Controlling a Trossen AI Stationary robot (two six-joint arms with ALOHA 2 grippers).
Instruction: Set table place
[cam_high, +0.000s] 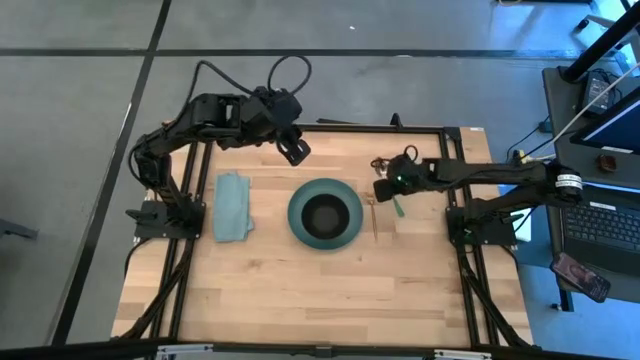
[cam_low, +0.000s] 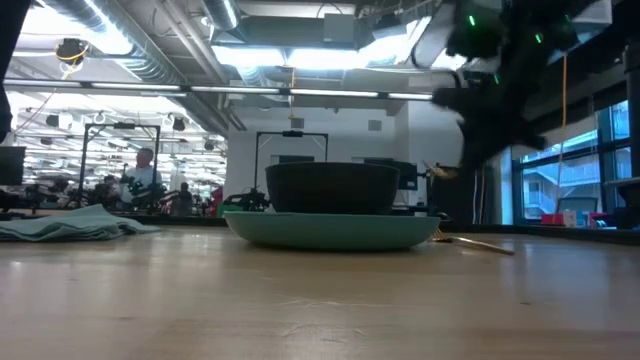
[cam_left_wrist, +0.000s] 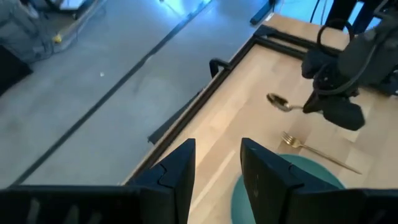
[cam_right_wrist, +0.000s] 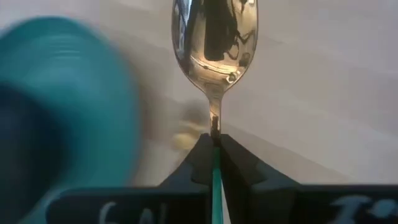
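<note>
A gold spoon (cam_right_wrist: 215, 43) with a green handle is clamped in my right gripper, its bowl pointing up in the right wrist view. Seen from above, the right gripper (cam_high: 385, 190) hovers to the right of the gold fork (cam_high: 375, 217), which lies on the table just beside the teal plate (cam_high: 298, 225). A dark bowl (cam_high: 325, 216) sits on that plate. The folded teal napkin (cam_high: 232, 207) lies left of the plate. My left gripper stands open and empty above the table's back-left area.
The front half of the wooden table (cam_high: 320, 300) is bare. Black frame rails (cam_high: 470, 290) border the work area left, right and back. A desk with a keyboard (cam_high: 605, 225) stands off to the right.
</note>
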